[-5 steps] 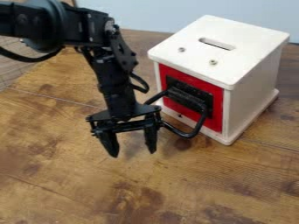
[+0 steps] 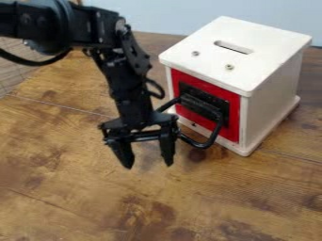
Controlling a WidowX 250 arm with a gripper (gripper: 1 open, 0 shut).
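Observation:
The black robot gripper (image 2: 147, 154) points down above the wooden tabletop, left of a white wooden box (image 2: 262, 66). Its two fingers are apart with nothing between them. The box has a slot and two small metal fittings on its flat top, and a red front panel (image 2: 231, 91) carrying a black fixture with a looped black handle or cable (image 2: 219, 122) that reaches out toward the gripper and passes partly behind it.
The wooden table (image 2: 88, 198) is clear in front and to the left. A pale wall stands behind the box, and a mesh-like surface shows at the far left edge.
The gripper has shifted only slightly over the last second, with small movements of its fingers and body. The box stays in place.

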